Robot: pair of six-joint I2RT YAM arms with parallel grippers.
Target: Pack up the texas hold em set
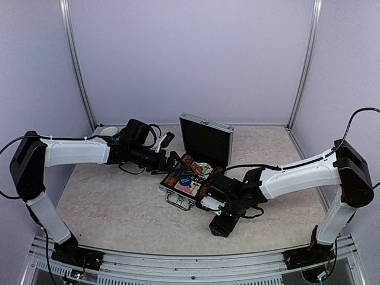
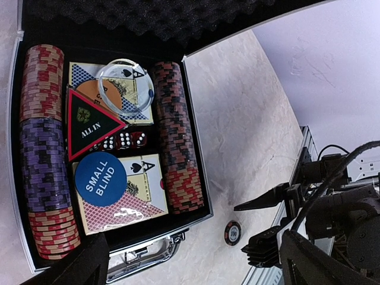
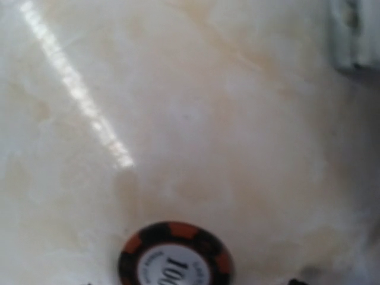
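The open silver case (image 1: 169, 192) stands mid-table with its lid (image 1: 206, 140) up. In the left wrist view it holds chip stacks (image 2: 44, 160) along both sides, two card decks (image 2: 122, 208), a blue SMALL BLIND disc (image 2: 100, 179), a black ALL IN triangle (image 2: 89, 126), dice (image 2: 124, 140) and a clear ring (image 2: 125, 86). One black-and-orange 100 chip (image 3: 172, 258) lies flat on the table. My open right gripper (image 1: 221, 228) is over that chip and hides it in the top view. Open and empty, my left gripper (image 1: 178, 168) hovers above the case.
The case's front handle (image 1: 178, 202) sticks out toward the near side, left of the right gripper. A white round object (image 1: 109, 131) stands at the back left, partly behind the left arm. Table around the case is mostly clear.
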